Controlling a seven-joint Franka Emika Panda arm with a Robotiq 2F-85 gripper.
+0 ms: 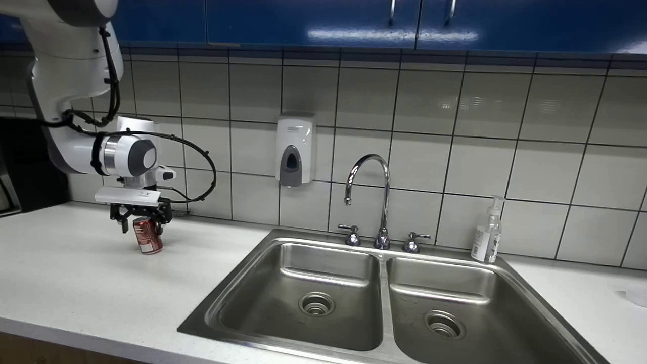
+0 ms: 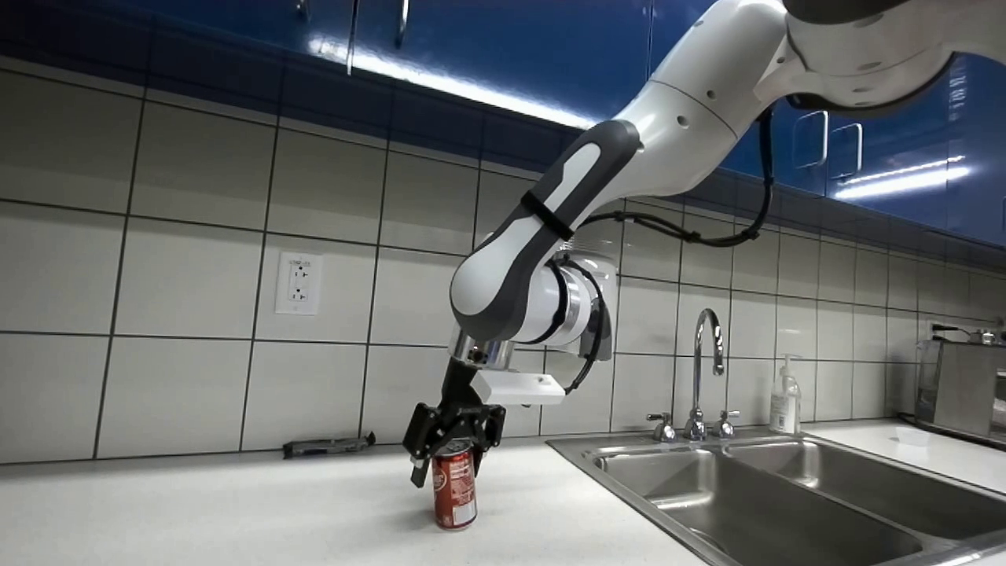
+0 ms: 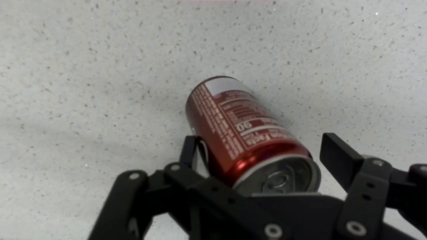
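A small red soda can [image 1: 148,237] stands on the white counter, leaning to one side, its top tipped left in exterior view 1. My gripper [image 1: 142,227] is lowered over it, open, with the can's upper part between the fingers. From the wrist, one of the fingers [image 3: 188,150] lies against or very near the can [image 3: 240,124], while a gap separates the opposite finger from it. In exterior view 2 the can [image 2: 454,490] looks almost upright below the gripper [image 2: 449,468]. The can's pull-tab end faces the wrist camera.
To the right is a double steel sink [image 1: 303,279] with a tall faucet [image 1: 384,206]. A soap bottle [image 1: 487,239] stands behind it. Near the wall lies a dark flat object [image 2: 328,445]. The counter left of the can is clear.
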